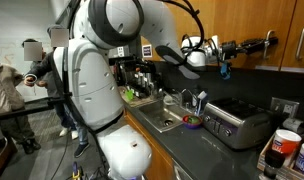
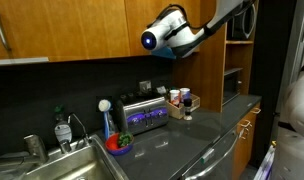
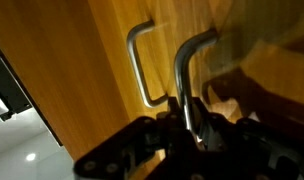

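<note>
In the wrist view, a curved metal cabinet handle [image 3: 183, 67] runs down between the fingers of my gripper, which is shut on it. The handle sits on a wooden cabinet door [image 3: 102, 35]; a second metal handle [image 3: 138, 65] lies beside it, apart from the fingers. Exterior view 1 has my gripper [image 1: 268, 43] high up, close against the upper cabinet front [image 1: 250, 18]. In exterior view 2 the arm [image 2: 182, 42] reaches toward the same cabinets, but the fingertips are hard to make out there.
Below on the dark counter [image 1: 207, 155] stand a toaster [image 1: 237, 125], a bowl [image 1: 193, 121] and a box with cups [image 1: 284, 148]. The sink [image 1: 160, 116] lies to the left in exterior view 1. Open air separates the arm from the counter.
</note>
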